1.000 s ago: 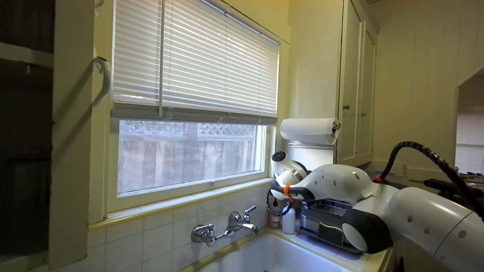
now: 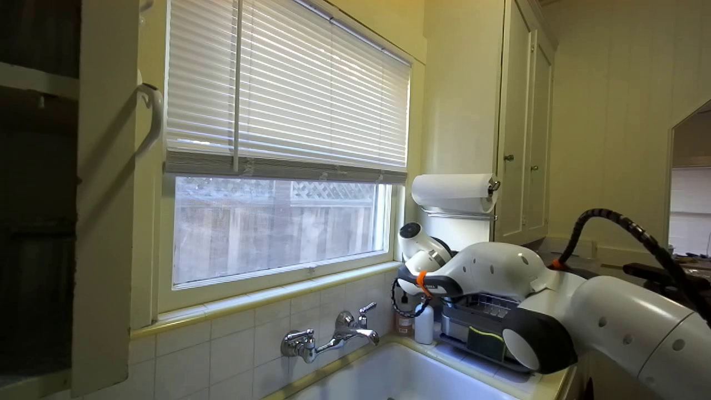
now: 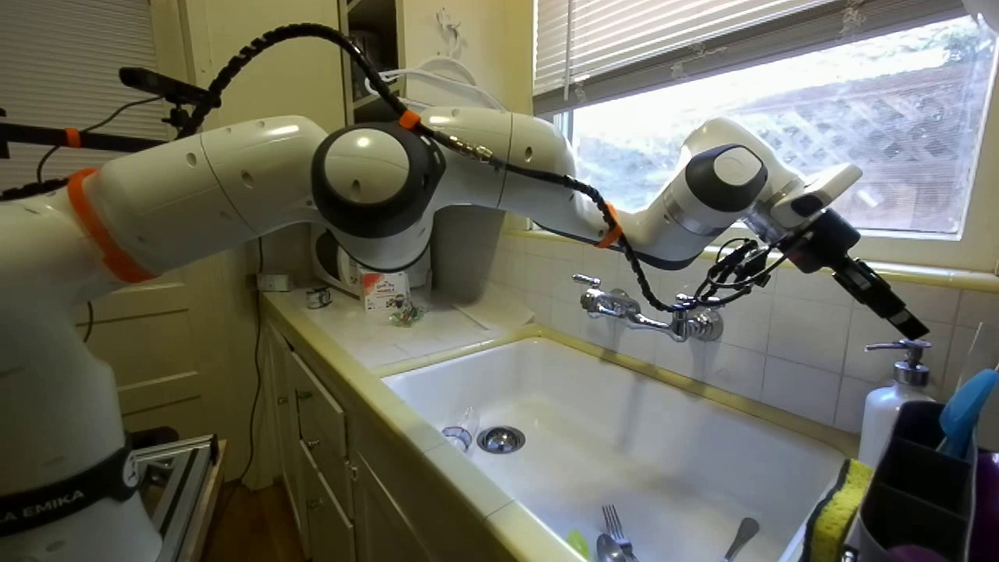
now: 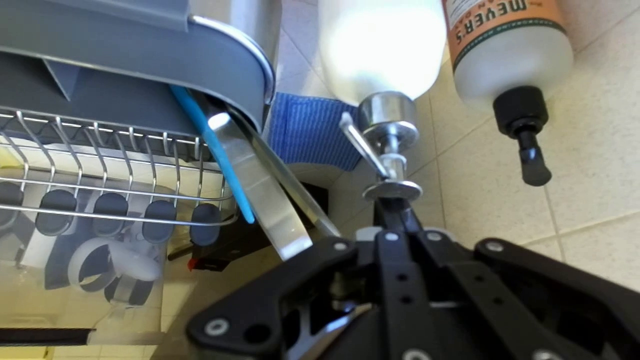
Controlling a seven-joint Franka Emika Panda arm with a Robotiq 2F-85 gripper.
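My gripper (image 3: 918,329) is shut, with its fingertips right at the top of a white soap dispenser's metal pump (image 3: 910,357). No object shows between the fingers. In the wrist view the fingertips (image 4: 393,207) meet the round pump cap (image 4: 393,191) or lie just over it; whether they press on it I cannot tell. Below the pump is the white dispenser bottle (image 4: 384,48), standing upright on the counter in the second exterior view. Its spout (image 4: 363,144) points to the side, toward a blue cloth (image 4: 312,129).
An orange-labelled soap bottle (image 4: 510,36) with a black pump stands beside the dispenser. A grey utensil caddy (image 4: 132,60) and a wire dish rack (image 4: 114,198) are close on the other side. The white sink (image 3: 599,412) has cutlery in it; the faucet (image 3: 655,314) is on the tiled wall.
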